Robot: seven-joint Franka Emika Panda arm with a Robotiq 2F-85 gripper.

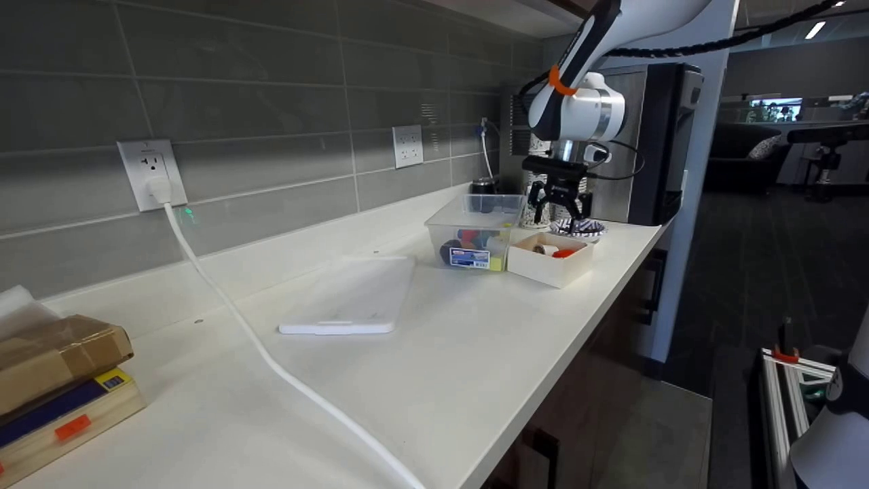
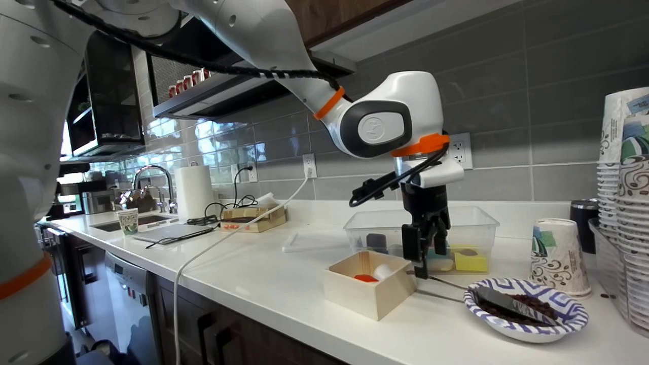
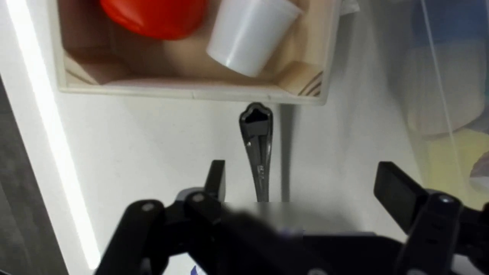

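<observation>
My gripper is open above the counter, with nothing held between its fingers. In the wrist view, the black handle (image 3: 259, 151) of a utensil runs down into the gap between the fingertips; its lower part is hidden by the gripper body. The utensil's dark broad end (image 2: 511, 304) rests in a purple-and-white patterned bowl (image 2: 575, 319) holding dark brown bits. The handle's tip lies close to a pale wooden box (image 2: 359, 298). Inside that box are a red object (image 3: 158, 16) and a white cup (image 3: 252, 34). From the side, the gripper (image 2: 429, 261) hangs between box and bowl.
A clear plastic bin (image 2: 480, 228) with coloured items stands on the wall side, near one finger. Beyond the bowl are a paper cup (image 2: 560, 258) and stacked cups (image 1: 529, 175). A white board (image 1: 350, 301) lies flat; the counter's front edge is opposite the wall.
</observation>
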